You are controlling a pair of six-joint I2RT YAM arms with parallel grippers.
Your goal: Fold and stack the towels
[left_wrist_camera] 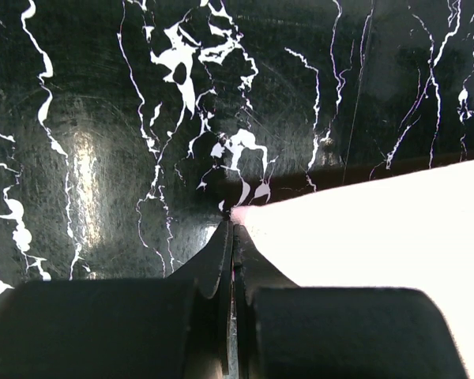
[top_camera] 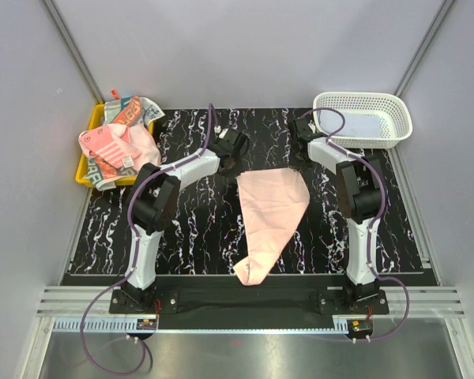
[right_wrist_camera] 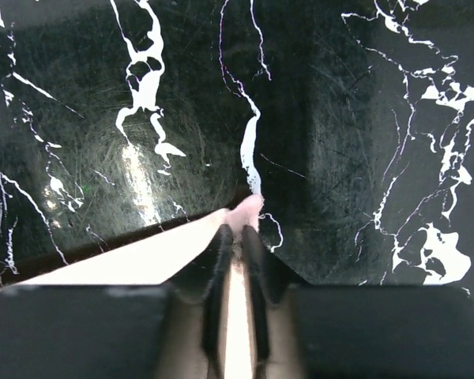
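A pale pink towel (top_camera: 270,207) lies spread on the black table, its lower end narrowing and reaching over the front edge. At its far left corner my left gripper is shut, with the towel's tip (left_wrist_camera: 240,213) pinched at its fingertips. On the far right corner, my right gripper has its fingers nearly together, and a small gathered peak of pink cloth (right_wrist_camera: 246,212) sticks out between and ahead of them. In the top view both grippers stand at the towel's far edge, the left one (top_camera: 235,172) and the right one (top_camera: 299,164).
A yellow bin (top_camera: 82,169) heaped with crumpled towels (top_camera: 120,144) stands at the back left. At the back right is a white basket (top_camera: 401,118) with a flat pale piece inside. The marbled table (top_camera: 193,245) is bare on either side of the towel.
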